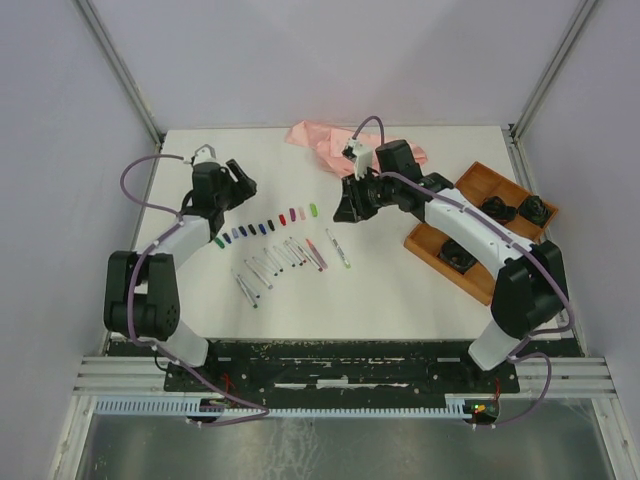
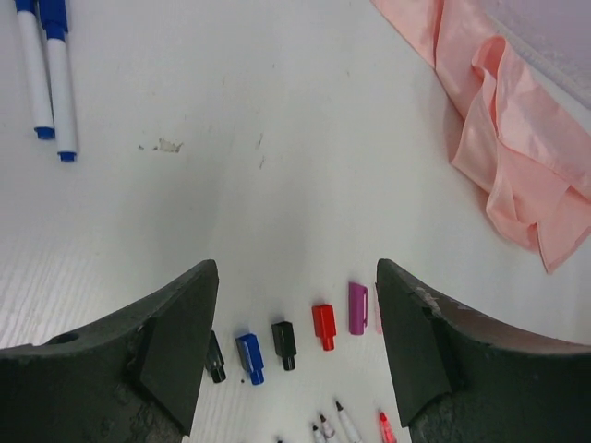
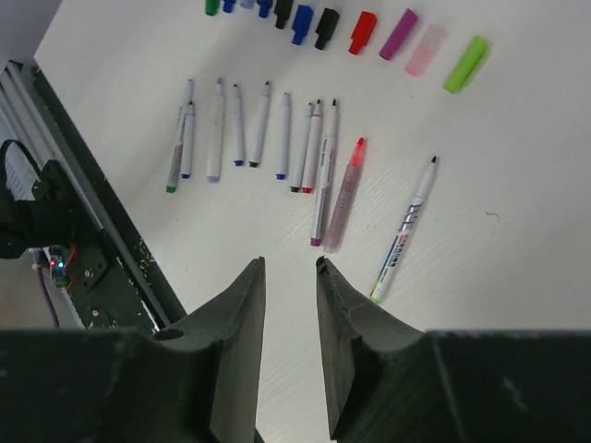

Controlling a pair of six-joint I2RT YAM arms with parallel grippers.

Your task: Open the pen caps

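Two white pens with dark blue caps still on, a capped pen (image 2: 61, 92) and its neighbour (image 2: 33, 74), lie side by side at the upper left of the left wrist view. From above, the left arm largely hides them. My left gripper (image 1: 243, 180) is wide open over the table, empty. A row of loose caps, among them a red cap (image 3: 363, 32) and a green cap (image 3: 465, 65), lies beyond several uncapped pens. Nearest my right gripper is an uncapped pen (image 3: 404, 228) with a bare tip. The right fingers stand part open, a narrow empty gap between them.
A pink cloth (image 1: 335, 140) lies along the back edge. At the right, a brown compartment box (image 1: 478, 180) holds several dark items. The front middle of the table is bare.
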